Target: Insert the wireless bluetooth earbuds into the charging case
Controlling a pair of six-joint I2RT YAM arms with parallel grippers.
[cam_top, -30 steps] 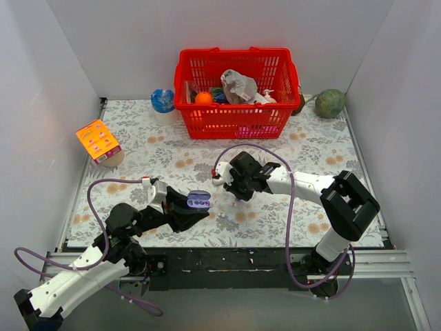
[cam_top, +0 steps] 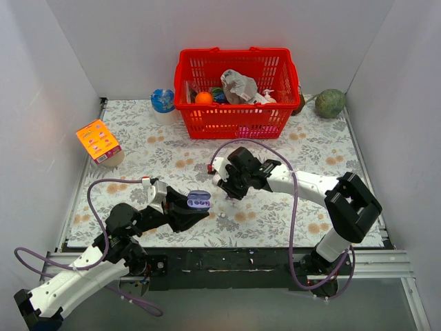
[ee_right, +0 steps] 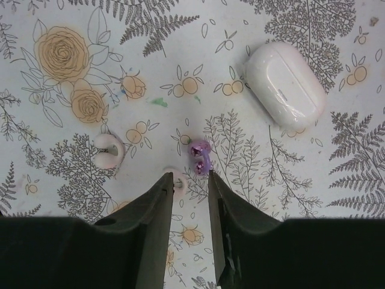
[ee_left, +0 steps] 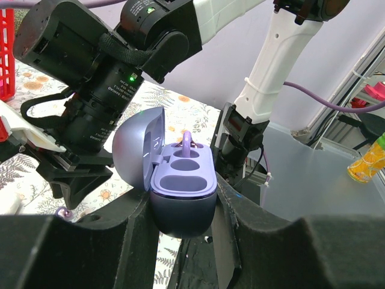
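My left gripper is shut on the purple charging case (ee_left: 184, 208), which is held up off the table with its lid raised. One purple earbud (ee_left: 186, 143) stands in a slot at the far end of the case; other wells look empty. A second purple earbud (ee_right: 201, 158) lies on the patterned cloth. Above it hangs my right gripper, its fingers apart and nothing between them; the earbud shows just beyond the fingertips, between their lines. In the top view the right gripper (cam_top: 233, 193) mostly covers that spot.
A closed white case (ee_right: 286, 85) and two white earbuds, one to the left (ee_right: 109, 152) and one partly behind a right finger (ee_right: 177, 182), lie close by. A red basket (cam_top: 234, 121) stands at the back, an orange box (cam_top: 100, 141) at the left.
My right arm has shifted slightly to the left and toward the back in the top view. The left arm and the case have stayed still.
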